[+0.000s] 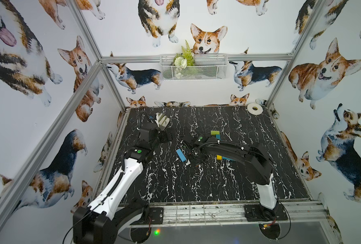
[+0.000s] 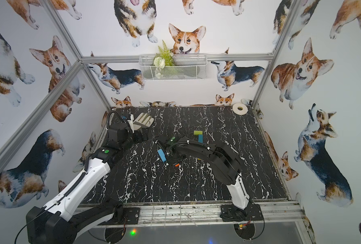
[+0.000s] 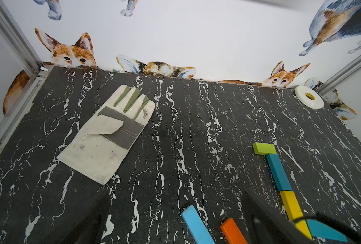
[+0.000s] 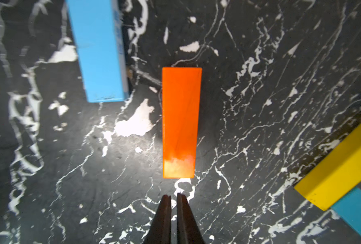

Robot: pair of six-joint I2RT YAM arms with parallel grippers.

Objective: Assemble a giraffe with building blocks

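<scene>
An orange block point(image 4: 179, 122) lies on the black marbled table below my right gripper; the gripper's fingertips are close together below the block's near end, with nothing visible between them. A light blue block point(image 4: 100, 52) lies left of it. To the right, a yellow block point(image 3: 292, 207), a blue block point(image 3: 278, 172) and a green block point(image 3: 264, 148) form a line, with another blue piece point(image 3: 325, 230) beside the yellow one. My left gripper point(image 1: 168, 136) hangs above the table on the left; its fingers are dark blurs in its wrist view, wide apart with nothing between.
A work glove point(image 3: 107, 138) lies at the back left, a roll of tape point(image 3: 309, 97) at the back right. The middle back of the table is clear. A wire basket point(image 1: 205, 69) with a plant is on the rear wall.
</scene>
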